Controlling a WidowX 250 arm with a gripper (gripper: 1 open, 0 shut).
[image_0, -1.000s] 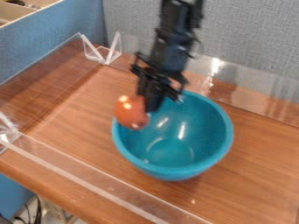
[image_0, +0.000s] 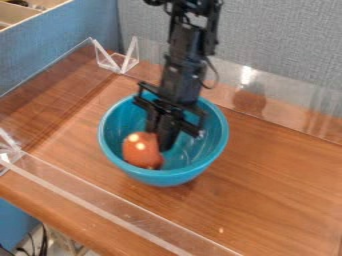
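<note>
A cyan bowl (image_0: 202, 165) sits on the wooden table (image_0: 267, 190) in the middle of the view. An orange-red round object (image_0: 140, 150) rests inside it at the left. My black gripper (image_0: 166, 132) reaches down into the bowl from above, right beside that object, on its right. Its fingertips are partly hidden, so I cannot tell whether they are closed on it.
Clear acrylic walls edge the table, with white brackets (image_0: 115, 58) at the back left and left edge. A blue panel lines the left side. The table right of the bowl is clear.
The gripper and orange-red object have come down into the bowl. The bowl appears further left in the view than a second ago.
</note>
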